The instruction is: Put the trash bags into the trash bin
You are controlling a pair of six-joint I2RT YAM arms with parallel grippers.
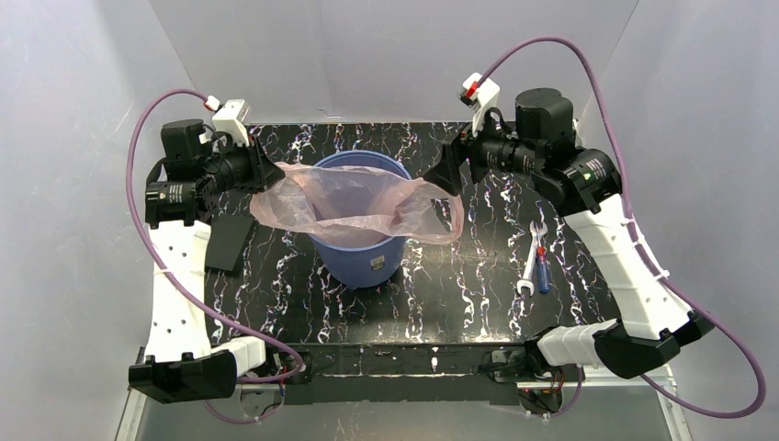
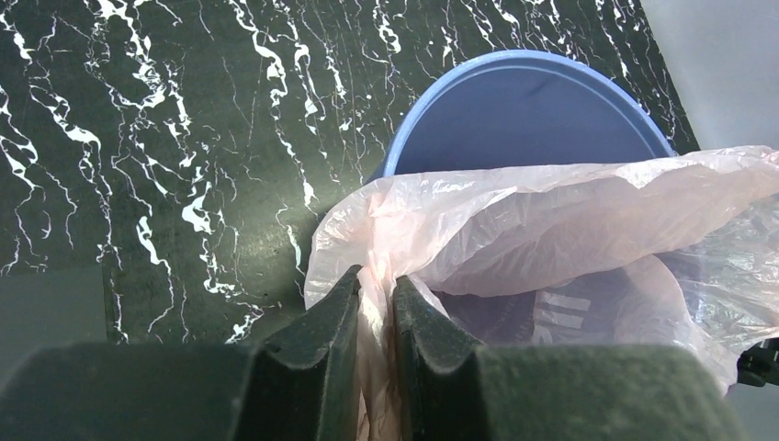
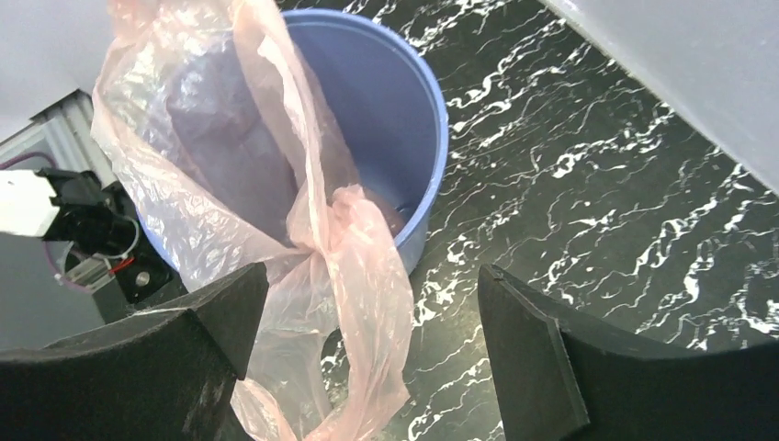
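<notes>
A translucent pink bag (image 1: 358, 207) spreads across the top of the blue bin (image 1: 358, 271), its ends reaching past the rim on both sides. My left gripper has a gathered strand of the bag between its nearly closed fingers, at the bag's left end. My right gripper stands open over the bag's right end, with a loose pink fold below and between its fingers. The bin's inside is partly hidden by the film.
A wrench (image 1: 526, 272) and a blue-handled screwdriver (image 1: 542, 276) lie on the right of the black marble surface. A dark flat pad (image 1: 227, 243) lies at the left. Grey walls surround the work area.
</notes>
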